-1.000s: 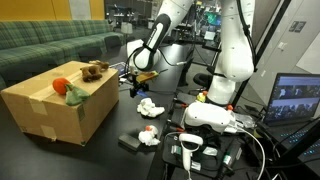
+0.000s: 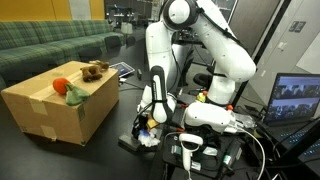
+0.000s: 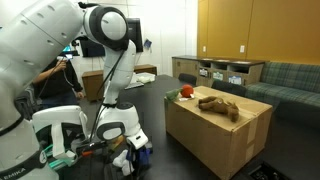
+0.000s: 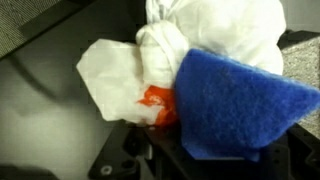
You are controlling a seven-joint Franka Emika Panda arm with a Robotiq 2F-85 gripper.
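Note:
My gripper (image 2: 146, 124) is low over the table, pointing down, shut on a small blue cloth (image 4: 235, 105). In the wrist view the cloth covers the fingertips. Behind it lies a crumpled white bundle (image 4: 115, 75) with an orange-red print, close to or touching the blue cloth. Exterior view 1 shows the white bundle (image 2: 149, 139) just under the gripper. In exterior view 2 the blue cloth (image 3: 143, 157) is partly hidden by the arm.
A large cardboard box (image 2: 62, 108) stands left of the arm, with a red ball (image 2: 61, 86), a green item (image 2: 76, 95) and a brown soft toy (image 2: 95, 70) on top. A dark grey block (image 2: 128, 142) lies beside the white bundle. An open laptop (image 2: 293, 97) is at the right.
The arm has come forward and down from beside the box to the white bundle, carrying the blue cloth. The arm now blocks the view of a farther white cloth.

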